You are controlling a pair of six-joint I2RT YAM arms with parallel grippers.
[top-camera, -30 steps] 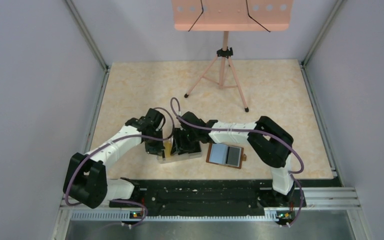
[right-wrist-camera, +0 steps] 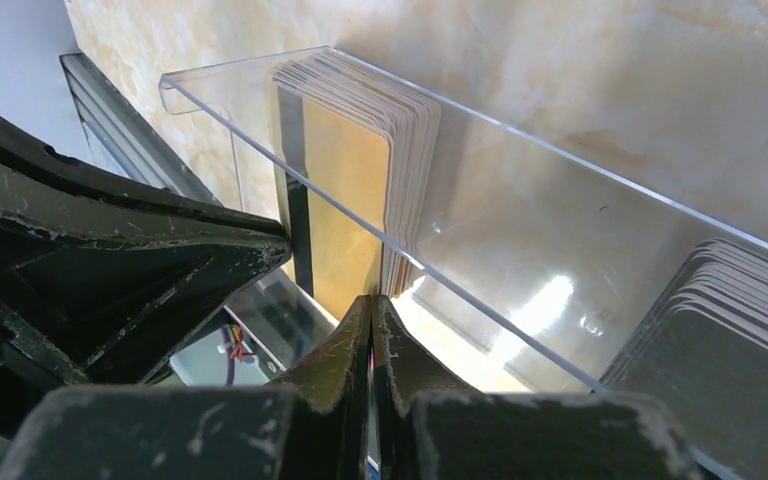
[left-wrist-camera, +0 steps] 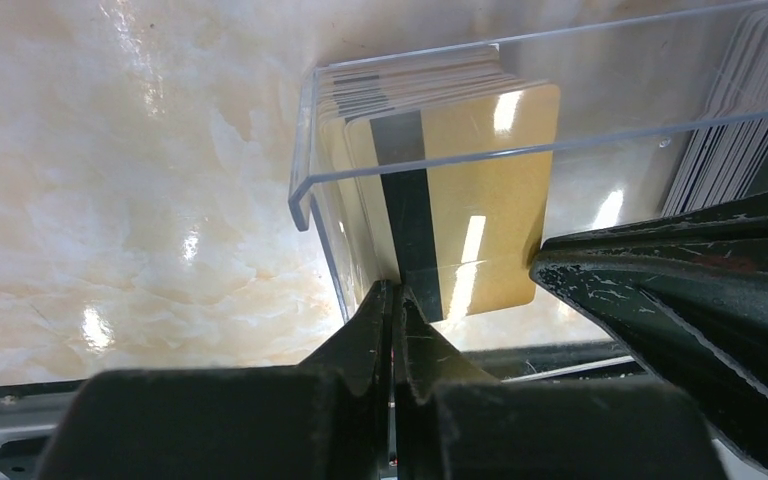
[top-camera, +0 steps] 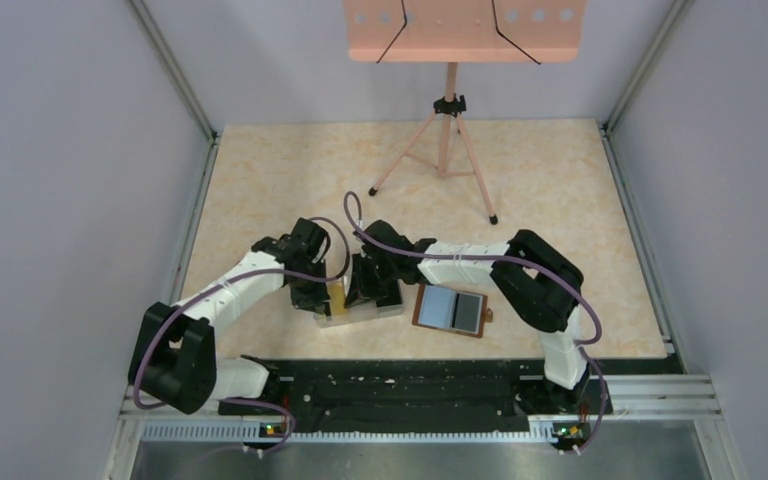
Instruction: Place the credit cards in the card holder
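Observation:
A clear card holder (top-camera: 375, 313) lies near the table's front edge. At its left end leans a stack of gold cards (left-wrist-camera: 495, 200) with a dark stripe, inside the holder's clear wall. Darker cards (right-wrist-camera: 730, 370) fill part of its other end, with bare holder between the two stacks. My left gripper is shut at the gold stack's striped edge, nothing showing between its fingers. On the stack's opposite edge, my right gripper is also shut, with no card visible between its fingertips. Each wrist view shows the other gripper's dark fingers close by.
Right of the holder lies a brown-framed tray (top-camera: 475, 333) with a light blue and a grey panel. A pink stand (top-camera: 450, 125) stands at the back. The table's right and back left are clear.
My right gripper has shifted slightly at the gold cards. Its fingers closed at the edge of the stack but caught no card. The left arm looks almost still, and the holder has stayed in place.

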